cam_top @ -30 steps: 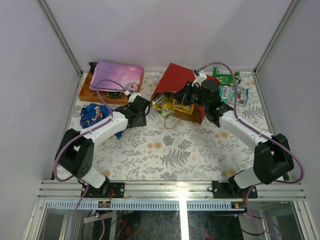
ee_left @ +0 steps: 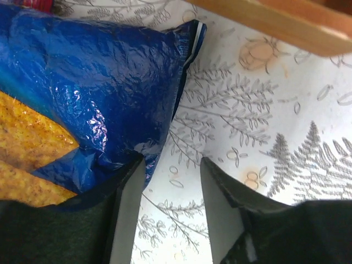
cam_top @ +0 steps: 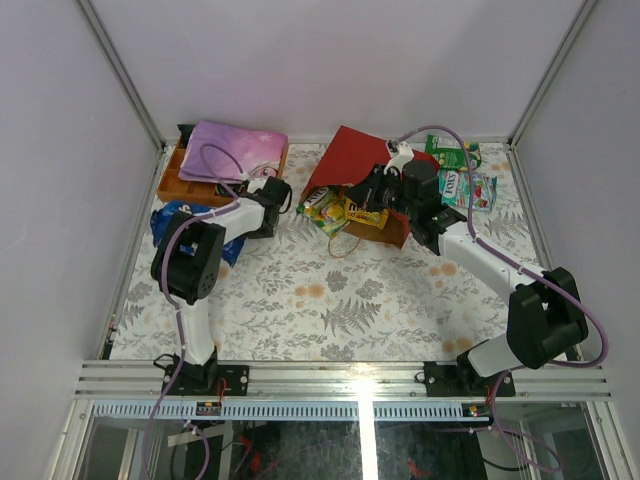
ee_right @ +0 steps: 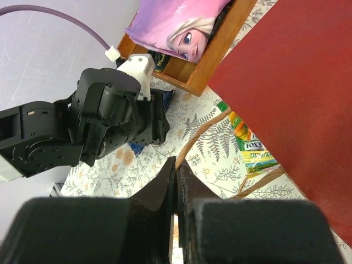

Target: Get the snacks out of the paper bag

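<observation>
The red paper bag (cam_top: 350,158) leans at the back centre, its mouth toward the front. A green-yellow Fox's pack (cam_top: 322,210) and a yellow pack (cam_top: 365,216) show at the mouth. My right gripper is shut over the bag, with its twisted paper handle (ee_right: 203,131) running into the fingertips. A blue snack bag (ee_left: 104,82) with chips pictured on it lies flat at left. My left gripper is part open above the table at that bag's edge. Bare patterned table shows between its fingers.
A wooden tray (cam_top: 172,188) bearing a purple printed pouch (cam_top: 222,150) stands at the back left. Two green packs, a nearer one (cam_top: 468,190) and a farther one (cam_top: 450,152), lie right of the bag. The front centre of the table is clear.
The left arm has folded back and its gripper has shifted slightly left, beside the blue bag. The right arm and the paper bag have stayed put.
</observation>
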